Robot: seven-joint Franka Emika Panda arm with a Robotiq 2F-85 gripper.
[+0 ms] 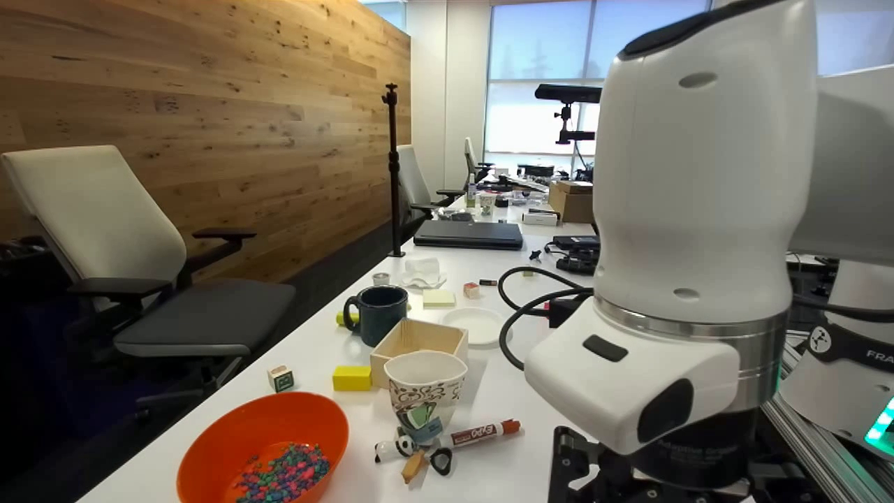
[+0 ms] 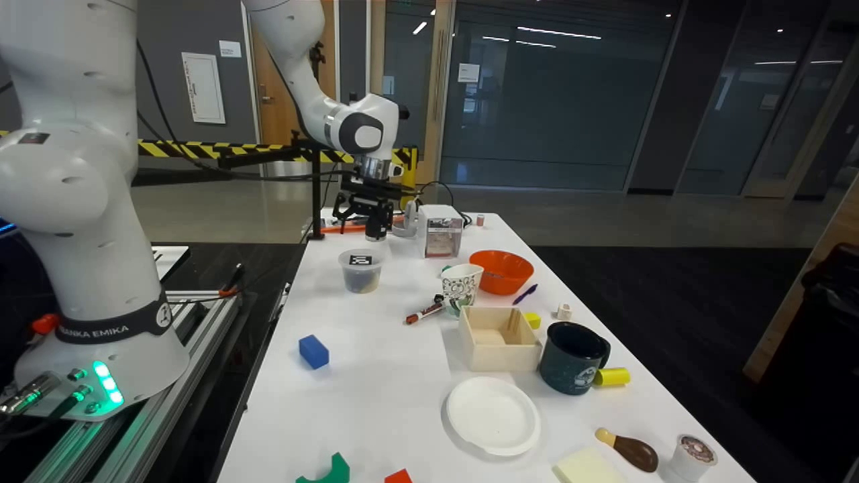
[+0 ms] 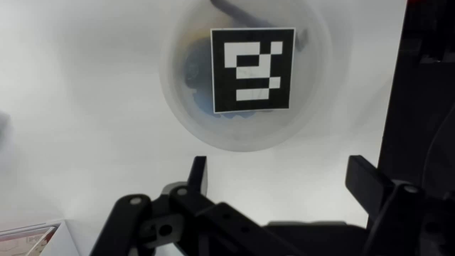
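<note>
A round translucent tub point(image 3: 251, 128) with a black-and-white square marker point(image 3: 251, 70) on its lid fills the upper middle of the wrist view. Dark and bluish contents show dimly through the lid. In exterior view 2 the same tub point(image 2: 360, 278) stands upright on the table. My gripper is open, its fingers wide apart and white tabletop showing between them. Those fingers appear below the tub in the wrist view, not around it. From the side, my gripper point(image 2: 358, 221) hangs behind the tub; exterior view 1 cuts off the fingertips.
A white box point(image 2: 439, 232) stands beside the arm. Close by are a paper cup point(image 2: 461, 286), an orange bowl point(image 2: 515, 274) and a marker pen point(image 2: 424, 313). A wooden box point(image 2: 503, 358), dark mug point(image 2: 570, 361), white plate point(image 2: 492, 416) and blue block point(image 2: 314, 351) lie farther off. Clear tabletop surrounds the tub.
</note>
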